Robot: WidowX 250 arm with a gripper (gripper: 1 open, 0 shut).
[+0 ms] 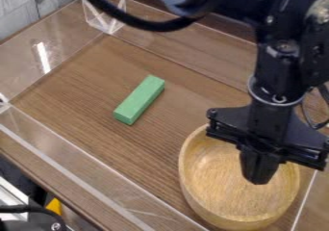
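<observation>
My black gripper (pixel 257 166) hangs over a round tan wooden bowl (pixel 221 192) at the lower right, its fingertips pointing down inside the bowl's outline and looking shut, with nothing visible between them. A green block (pixel 139 99) lies on the wooden table, left of and behind the bowl, apart from both.
The wooden tabletop (pixel 77 110) is mostly clear around the green block. Clear plastic edging runs along the left and front sides. A dark cable arches across the top. Dark items lie off the table at the lower left.
</observation>
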